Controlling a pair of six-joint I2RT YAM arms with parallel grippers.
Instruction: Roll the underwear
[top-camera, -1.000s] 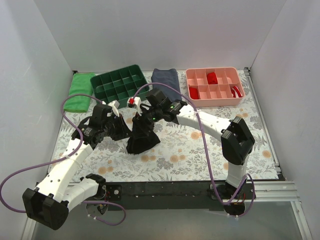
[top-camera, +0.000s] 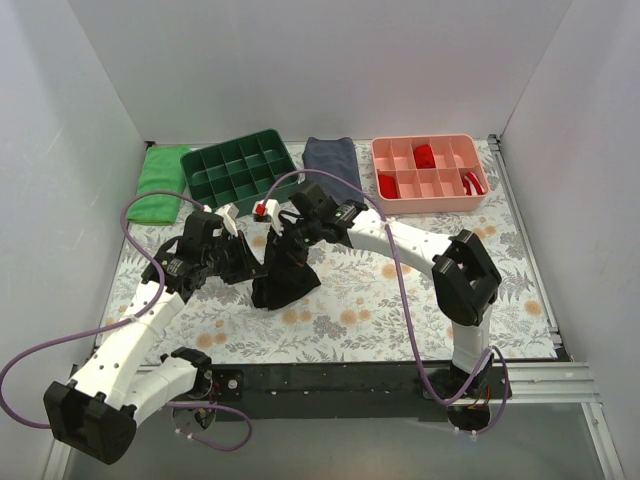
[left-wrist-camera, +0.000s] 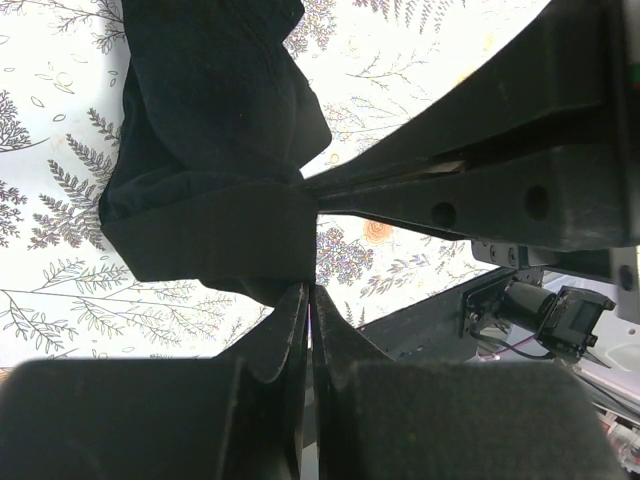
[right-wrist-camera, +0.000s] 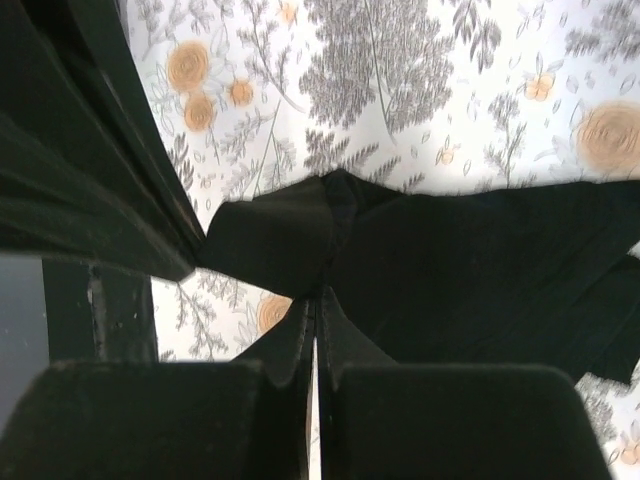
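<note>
The black underwear (top-camera: 295, 285) lies crumpled on the floral mat, with a folded flap along one edge in both wrist views (left-wrist-camera: 200, 130) (right-wrist-camera: 460, 270). My left gripper is at that edge, its fingertips closed together on or at the fabric; whether cloth is between them is hard to tell. My right gripper is also shut at the folded corner of the cloth, and I cannot tell if it pinches it. The two grippers are close together over the underwear.
A green divided box (top-camera: 236, 140) and a pink box (top-camera: 430, 200) with red items stand at the back, beside a green cloth (top-camera: 158, 180) and a dark grey cloth (top-camera: 330, 150). The mat's right side is clear.
My right arm has shifted slightly toward the front left over the underwear. The left arm has moved very slightly.
</note>
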